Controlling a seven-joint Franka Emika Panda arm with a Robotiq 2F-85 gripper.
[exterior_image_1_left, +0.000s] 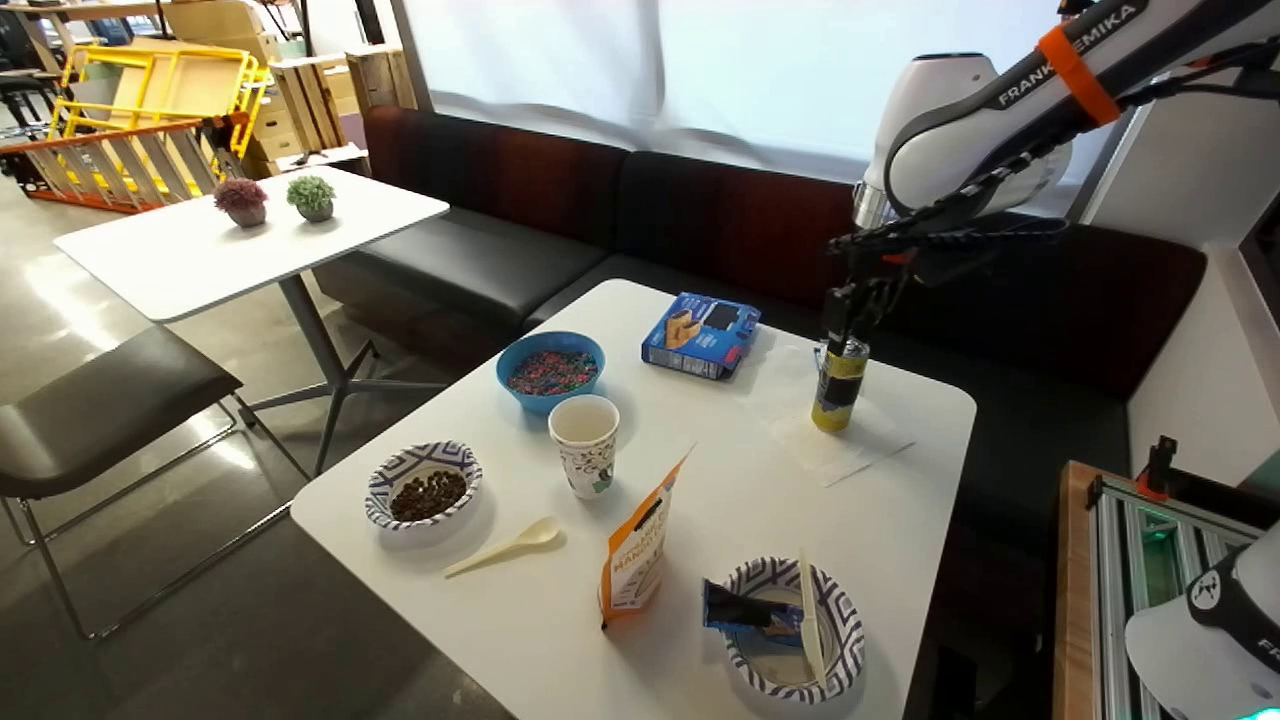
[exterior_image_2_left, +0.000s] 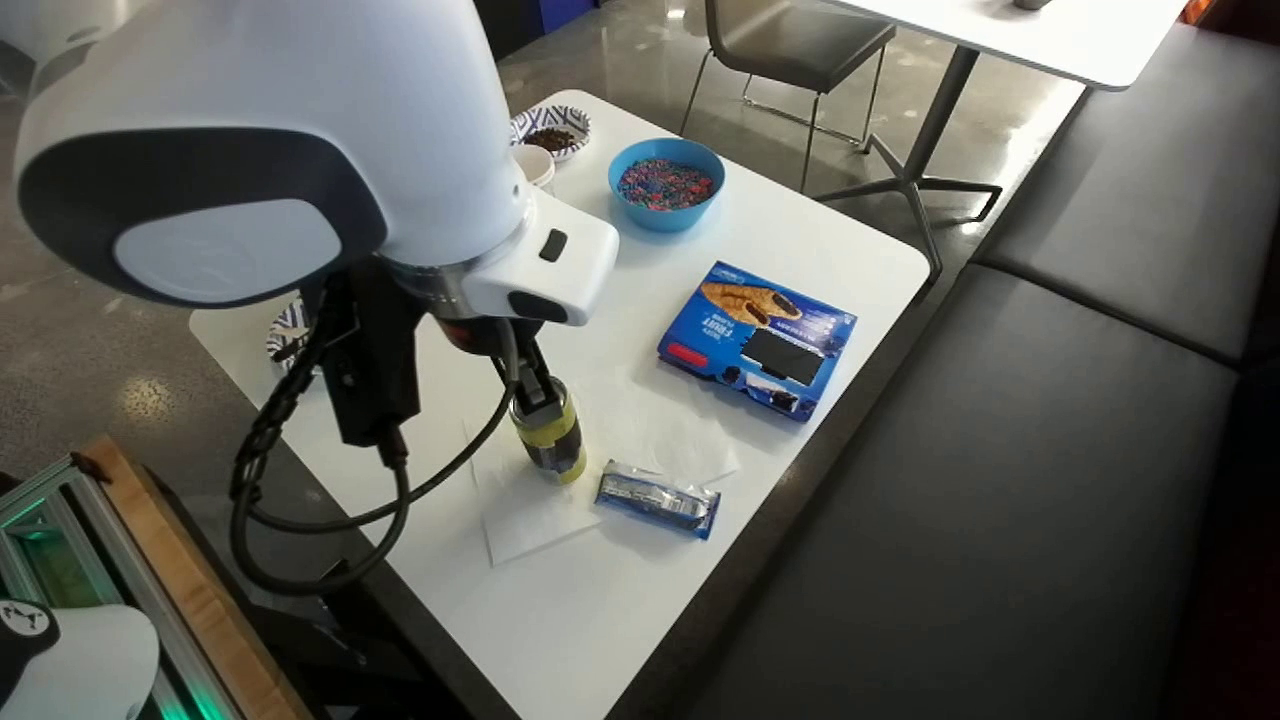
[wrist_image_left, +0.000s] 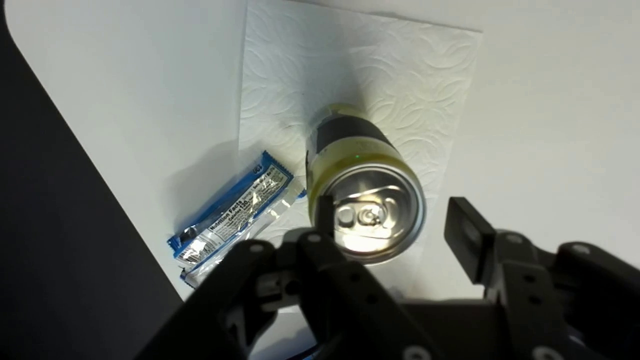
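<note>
A yellow-green can (wrist_image_left: 373, 211) with a dark band stands on a white napkin (wrist_image_left: 414, 78). My gripper is open above it, fingers apart. In the wrist view the left fingertip overlaps the near-left part of the can's lid. The right fingertip (wrist_image_left: 466, 240) stands clear of the can, with a gap between. From the second exterior view, the can (exterior_image_2_left: 555, 450) is upright, and dark fingers hang at its top. Whether the left finger touches it cannot be made out. A blue wrapped bar (exterior_image_2_left: 659, 499) lies beside the can.
A blue box (exterior_image_2_left: 758, 340) lies behind the can. A blue bowl (exterior_image_1_left: 551, 371), a paper cup (exterior_image_1_left: 585, 446), an orange pouch (exterior_image_1_left: 639, 550) and two patterned bowls, one with pellets (exterior_image_1_left: 423, 494), occupy the rest. The table's right corner is clear.
</note>
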